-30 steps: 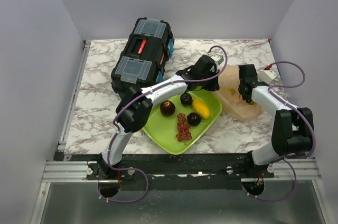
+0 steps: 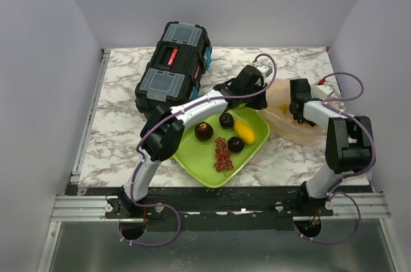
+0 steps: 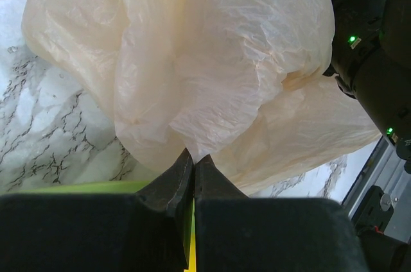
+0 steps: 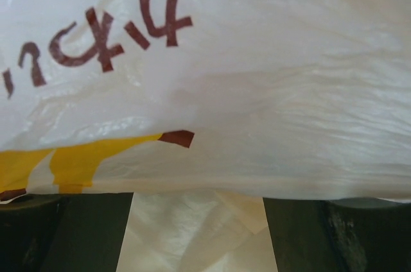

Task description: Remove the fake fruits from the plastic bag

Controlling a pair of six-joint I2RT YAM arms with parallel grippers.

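The cream plastic bag (image 2: 300, 132) lies on the right of the table, its rim pinched by my left gripper, which is shut on it above the tray's corner. My right gripper reaches into the bag's mouth; its fingers (image 4: 70, 230) stand apart under the printed upper layer, with only bag film showing between them. Something yellow (image 2: 283, 108) shows at the bag in the top view; any fruit deeper inside is hidden. In the green tray are a yellow fruit (image 2: 244, 132), a bunch of grapes (image 2: 223, 155) and several dark round fruits (image 2: 203, 131).
A black toolbox (image 2: 168, 73) stands behind the left arm. The green tray (image 2: 204, 176) sits left of the bag, close to it. Bare marble table (image 2: 115, 131) lies to the left.
My right gripper has pushed deeper into the bag. The left gripper has stayed in place on the bag.
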